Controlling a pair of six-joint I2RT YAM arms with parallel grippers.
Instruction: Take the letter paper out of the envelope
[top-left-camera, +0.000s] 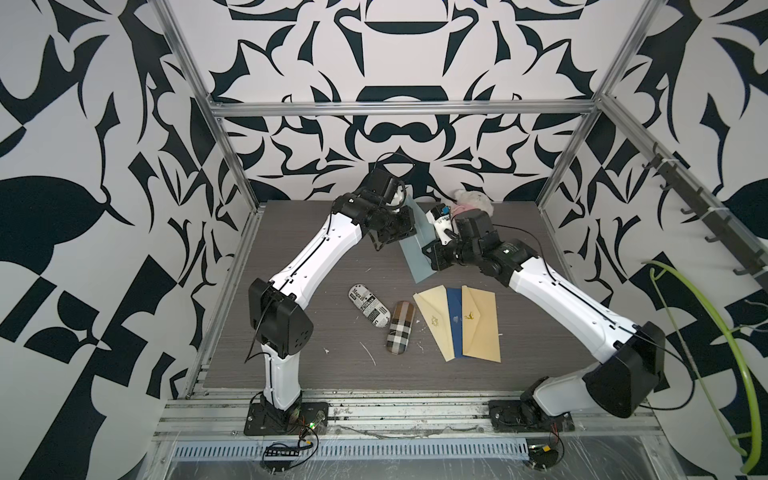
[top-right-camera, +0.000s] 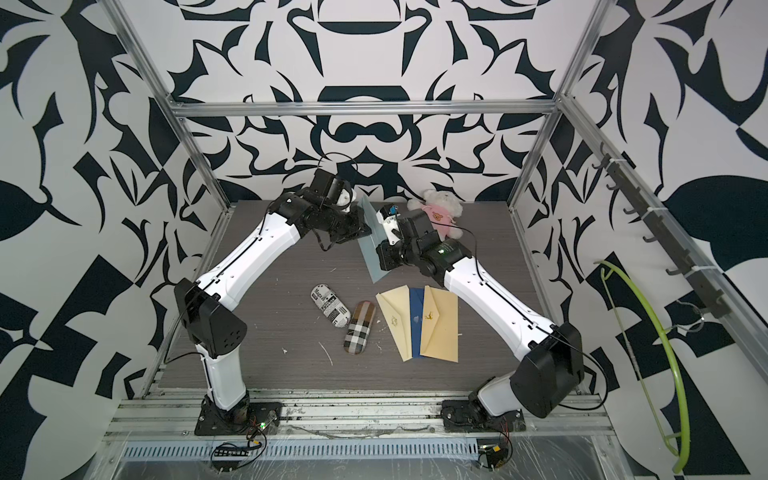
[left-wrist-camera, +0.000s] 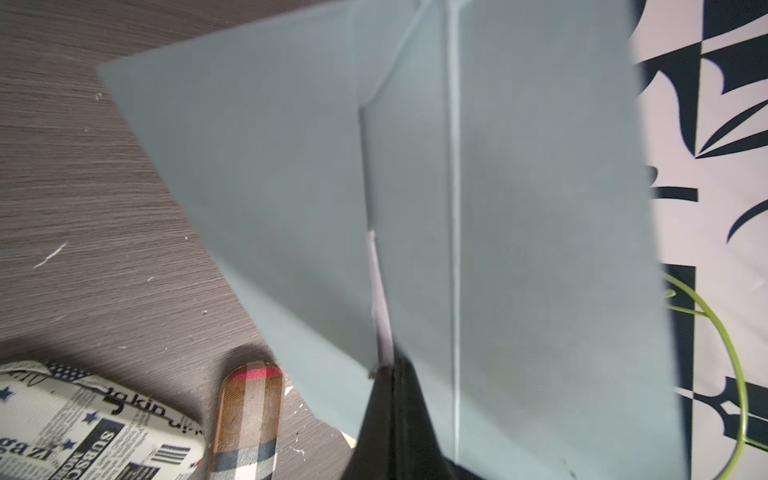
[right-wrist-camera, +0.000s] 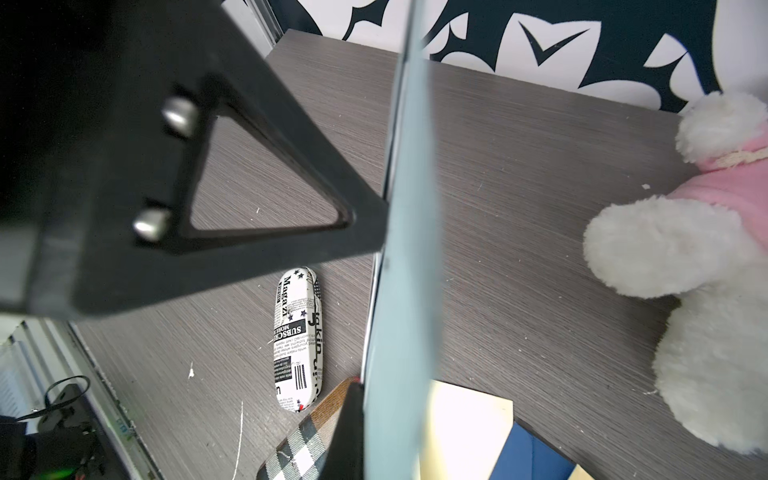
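A pale blue-grey envelope (top-left-camera: 417, 256) stands upright between my two grippers at the back middle. In the left wrist view, its back (left-wrist-camera: 544, 240) fills the middle, with a seam and a narrow pinkish-white strip (left-wrist-camera: 381, 312) just beyond my left gripper, which is shut; whether the tips pinch anything thin is hidden. In the right wrist view the envelope (right-wrist-camera: 408, 320) is edge-on against my right gripper, which is shut on it.
Two beige envelopes (top-left-camera: 480, 328) and a blue one (top-left-camera: 454, 320) lie at the front right. A newsprint case (top-left-camera: 368, 304) and a plaid case (top-left-camera: 400, 328) lie left of them. A plush toy (top-right-camera: 438, 216) sits behind my right gripper. The table's left side is clear.
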